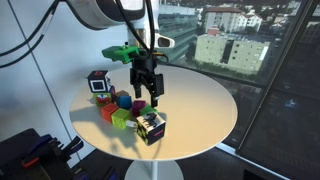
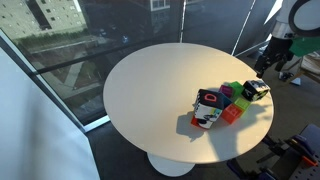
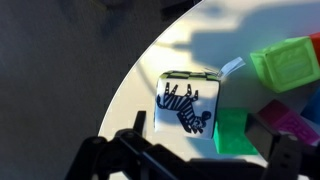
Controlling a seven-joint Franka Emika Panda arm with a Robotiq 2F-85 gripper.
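Observation:
A picture box with a zebra on its top face point(image 3: 187, 105) sits near the table's edge. In exterior view 1 the same box point(image 1: 151, 127) stands at the front of the block cluster, below my gripper point(image 1: 146, 91). The gripper is open above the table with nothing between its fingers. In the wrist view the box lies slightly beyond the spread fingers, apart from them. A green block point(image 3: 233, 130) adjoins the box's lower right side.
Coloured blocks crowd beside the box, among them a lime block point(image 3: 284, 64) and a purple block point(image 3: 288, 122). Another picture box point(image 2: 208, 107) rises at the cluster's other end. Much of the round white table point(image 2: 160, 80) is bare.

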